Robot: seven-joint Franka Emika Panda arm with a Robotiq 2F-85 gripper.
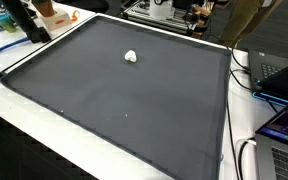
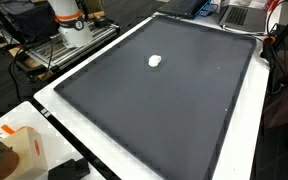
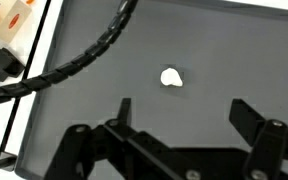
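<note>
A small white object (image 1: 131, 56) with a rounded, irregular outline lies alone on the dark grey board (image 1: 134, 100). In exterior view 2, the white object (image 2: 154, 61) sits toward the far left part of the board (image 2: 174, 110). The wrist view looks down on the same white object (image 3: 171, 77), beyond the fingertips and roughly centred between them. My gripper is open, its two black fingers wide apart with nothing held between them. Neither exterior view shows the gripper clearly; the robot's white base (image 2: 72, 22) stands at the upper left in exterior view 2.
A black cable (image 3: 99, 45) crosses the wrist view at upper left. Laptops (image 1: 284, 155) stand beside the board's right edge in exterior view 1. A cardboard box (image 2: 19, 155) and a black block (image 2: 69, 169) are at the near left in exterior view 2. Most of the board is bare.
</note>
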